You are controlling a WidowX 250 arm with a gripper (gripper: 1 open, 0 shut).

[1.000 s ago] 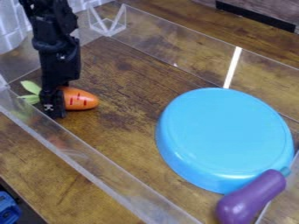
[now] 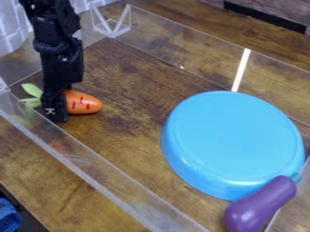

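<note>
The black gripper (image 2: pixel 57 107) reaches down at the left side of the tray, low at an orange toy carrot (image 2: pixel 82 103) with green leaves (image 2: pixel 32 93). Its lower end overlaps the carrot's leafy end; whether the fingers are open or shut on it is hard to tell.
A blue round lid or plate (image 2: pixel 233 140) fills the right of the tray. A purple eggplant toy (image 2: pixel 256 207) lies at the lower right. Clear walls border the wooden floor, whose middle and back are free. A small blue object (image 2: pixel 6 216) sits at the lower left, outside the wall.
</note>
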